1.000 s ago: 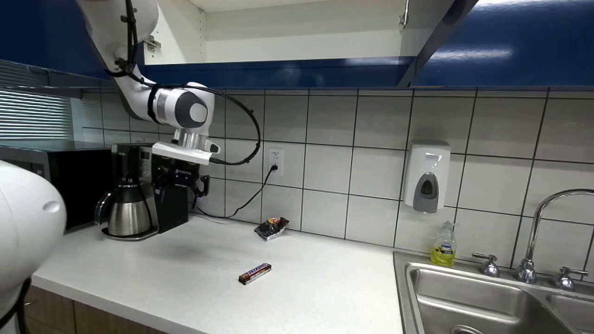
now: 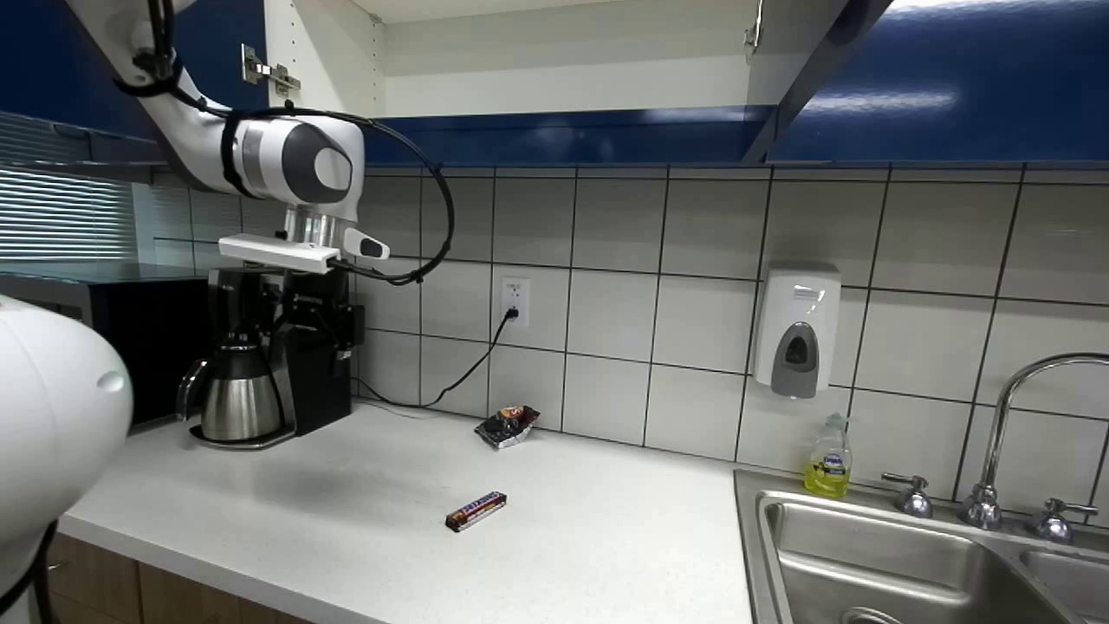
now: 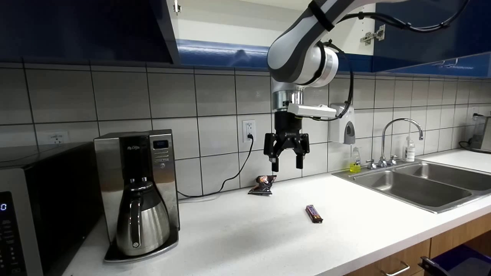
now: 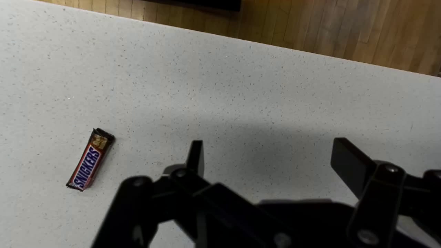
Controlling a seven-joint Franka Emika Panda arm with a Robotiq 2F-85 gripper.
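Observation:
My gripper (image 3: 287, 168) hangs in the air above the counter, pointing down, its two fingers wide apart with nothing between them. In the wrist view the black fingertips (image 4: 196, 159) frame only bare white counter. A Snickers bar (image 4: 91, 160) in a brown wrapper lies flat to the left of the fingers there; it also shows on the open counter as a small bar (image 2: 476, 510). Against the tiled wall rests a crumpled dark snack bag (image 2: 507, 426). From the first exterior side the black gripper blends into the coffee maker behind it.
A coffee maker (image 3: 133, 161) with a steel carafe (image 3: 142, 225) stands beside a black microwave (image 3: 50, 197). The steel sink (image 2: 764, 541), dish soap (image 2: 828, 458) and faucet (image 2: 998, 437) are on the other side. Overhead, a cabinet (image 2: 561, 62) is open and its visible shelf area bare. Mid-counter is mostly clear.
In exterior view 1 the arm and gripper have shifted left and somewhat upward, now in front of the coffee maker. The Snickers bar and the snack bag have stayed put.

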